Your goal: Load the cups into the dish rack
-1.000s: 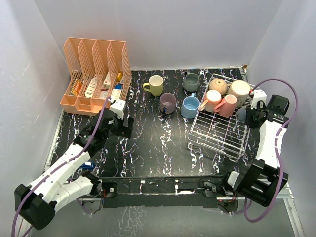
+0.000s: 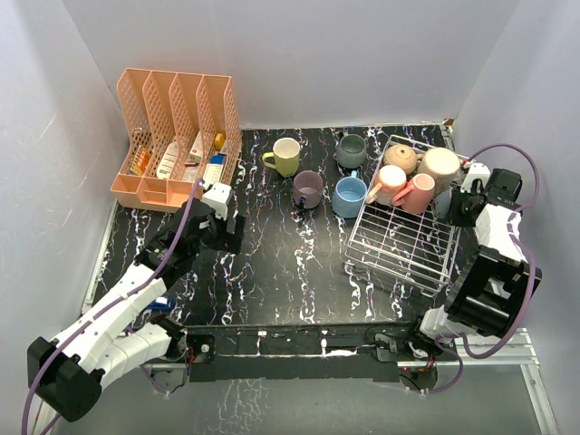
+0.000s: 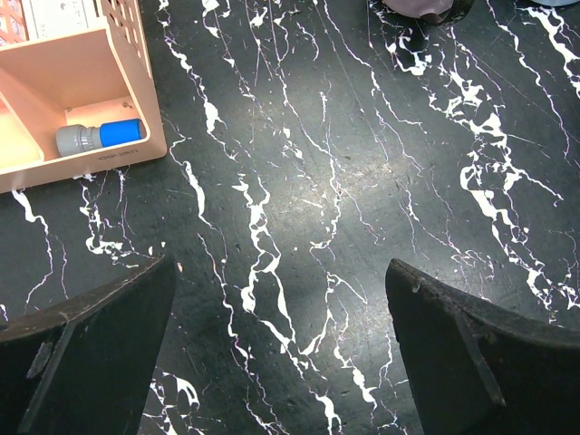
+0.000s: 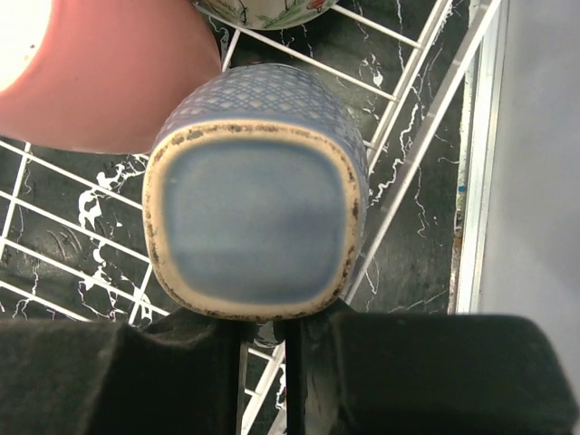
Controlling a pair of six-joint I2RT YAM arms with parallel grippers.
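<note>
My right gripper is shut on a blue-grey cup (image 4: 258,222), held bottom up over the right side of the white wire dish rack (image 2: 395,276); whether its rim touches the wires is hidden. Beside it in the rack are a coral mug (image 2: 415,195), an orange-pink mug (image 2: 388,184), a cream cup (image 2: 439,165) and a tan cup (image 2: 401,159). On the table stand a yellow-green mug (image 2: 285,158), a purple cup (image 2: 308,188), a light-blue cup (image 2: 349,197) and a dark grey-green mug (image 2: 351,151). The left gripper hangs open and empty above bare tabletop.
An orange divided organizer (image 2: 127,190) with small packages stands at the back left. A wall (image 2: 535,118) rises close to the right arm. The rack's front part is empty, and the middle of the table (image 2: 281,272) is clear.
The right gripper has carried the blue-grey cup slightly toward the back of the rack, bringing the coral mug closer alongside it. The left arm looks nearly unmoved.
</note>
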